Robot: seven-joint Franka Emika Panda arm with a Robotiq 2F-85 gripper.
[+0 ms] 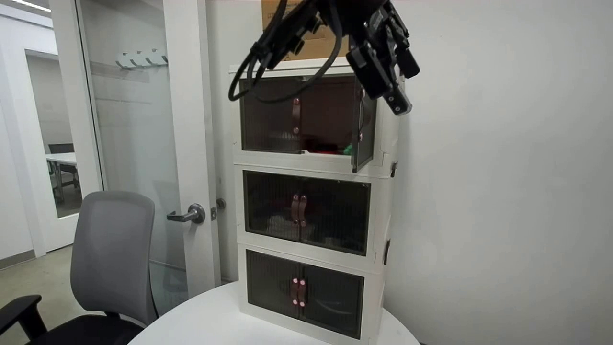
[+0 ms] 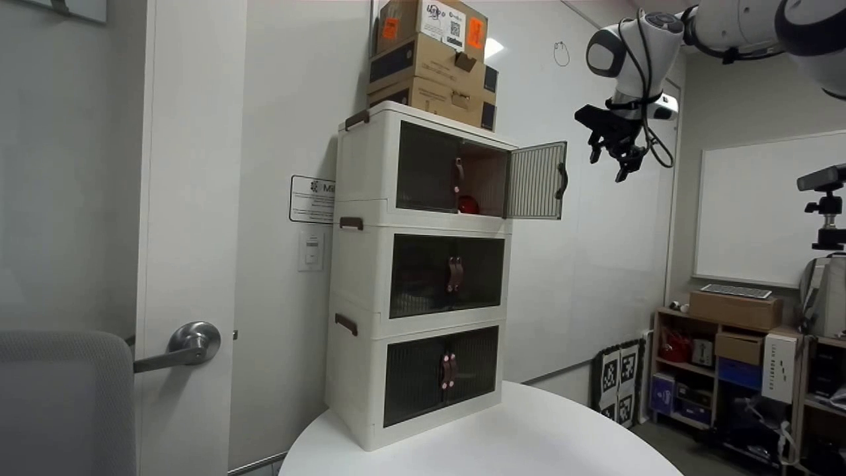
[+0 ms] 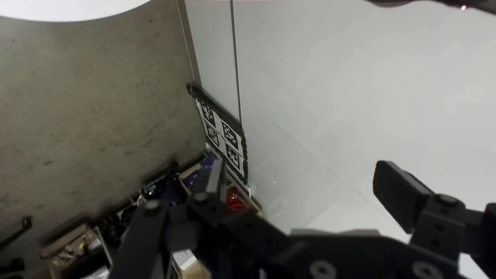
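Observation:
The white three-tier cabinet [image 2: 365, 277] stands on a round white table. On its top tier the right door [image 2: 539, 181] is swung outward, while the left door [image 2: 428, 166] is closed. Inside the top compartment a red object [image 2: 468, 205] shows, and in the first exterior view a bit of something green [image 1: 347, 149] lies behind the door edge. My gripper [image 2: 609, 165] hangs in the air to the right of the opened door, apart from it in the second exterior view. Its fingers stand wide apart in the wrist view, with nothing between them; the gripper is open.
Cardboard boxes [image 2: 432, 67] are stacked on the cabinet. The middle doors [image 2: 424, 274] and bottom doors [image 2: 420, 381] are closed. A whiteboard wall [image 3: 372, 93] runs close to the gripper. The front of the table [image 2: 555, 420] is clear.

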